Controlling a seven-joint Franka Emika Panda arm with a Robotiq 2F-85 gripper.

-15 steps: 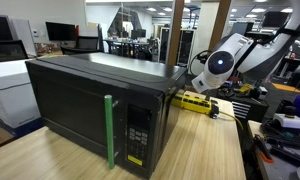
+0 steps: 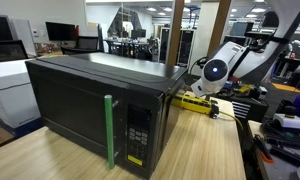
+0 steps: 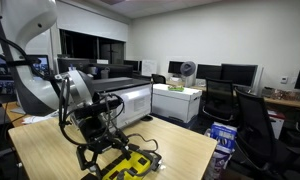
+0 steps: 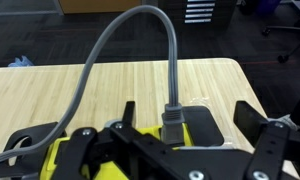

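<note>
A yellow power strip (image 4: 142, 137) with black ends lies on the wooden table. Plugged into it, a grey plug (image 4: 172, 128) stands upright, its grey cable (image 4: 97, 52) arching up and over to the left. My gripper is open above the strip, and in the wrist view the plug appears between its spread fingers, nearer the left one. Contact with the plug cannot be made out. In exterior view 1 the strip (image 2: 193, 103) sits behind the microwave's right side, with the arm reaching over it. Exterior view 2 shows the strip (image 3: 136, 167) beside the gripper.
A large black microwave (image 2: 100, 105) with a green handle takes up much of the table in exterior view 1. Bare wooden tabletop (image 2: 205, 150) lies in front of the strip. The table's far edge is close behind the strip in the wrist view.
The arm has come down slightly towards the power strip. The strip and microwave look unmoved.
</note>
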